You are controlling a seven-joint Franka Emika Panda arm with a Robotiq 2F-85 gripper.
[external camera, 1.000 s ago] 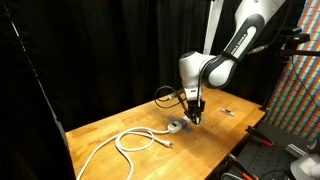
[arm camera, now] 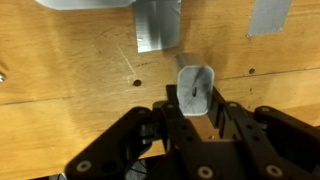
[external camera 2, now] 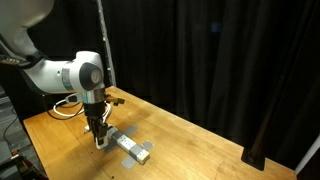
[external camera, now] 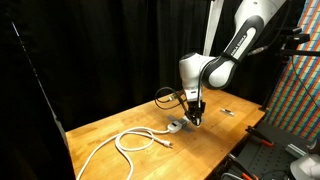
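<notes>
My gripper is shut on a small whitish-grey block (arm camera: pixel 195 88), which has a dark slot in its face; it looks like a plug or adapter. In exterior view 2, the block (external camera 2: pixel 102 142) shows pale under the gripper (external camera 2: pixel 99 131), close to the tabletop; whether it touches the wood I cannot tell. A white power strip (external camera 2: pixel 132 148) lies beside it. Only an edge of the strip (arm camera: pixel 90 3) enters the top left of the wrist view. In exterior view 1 the arm hides part of the strip, and the gripper (external camera: pixel 193 117) points down.
Silver tape pieces (arm camera: pixel 157 25) lie on the wooden table (external camera 2: pixel 185 150). The strip's white cable (external camera: pixel 122 148) loops over the left of the table in exterior view 1. Small items (external camera: pixel 228 112) lie farther right. Bare wood extends right of the strip in exterior view 2.
</notes>
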